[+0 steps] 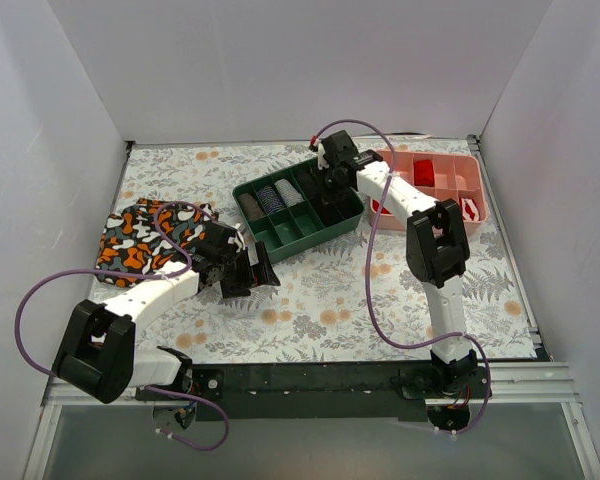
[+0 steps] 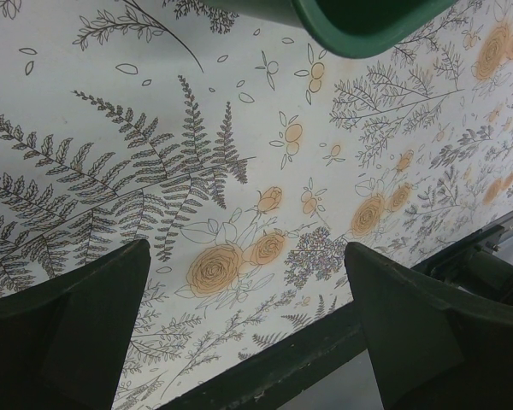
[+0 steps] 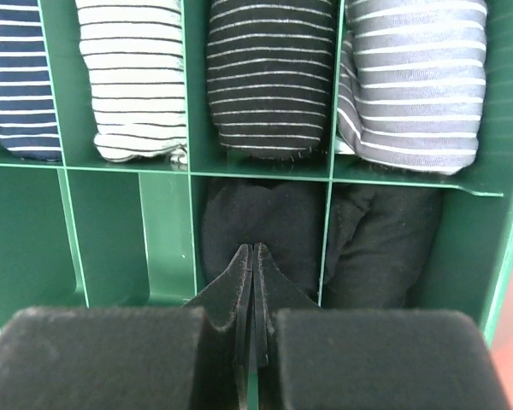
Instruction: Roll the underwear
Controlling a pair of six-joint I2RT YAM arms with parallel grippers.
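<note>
Inside the green divided box (image 1: 298, 238), a rolled black underwear (image 3: 265, 218) fills one compartment of the near row. Over it, my right gripper points down with its fingertips together at the cloth; no fabric clearly shows between them. A second black roll (image 3: 385, 239) sits in the compartment to its right in the right wrist view. My left gripper (image 1: 250, 275) is open above the tabletop in front of the box, its fingers (image 2: 77, 329) wide apart and only patterned table between them.
Striped rolls, among them a white one (image 3: 135, 77) and a grey one (image 3: 419, 81), fill the far row. A pink divided box (image 1: 465, 170) with red items adjoins the green box. Patterned cloth (image 1: 140, 240) lies at left. The table's front middle is free.
</note>
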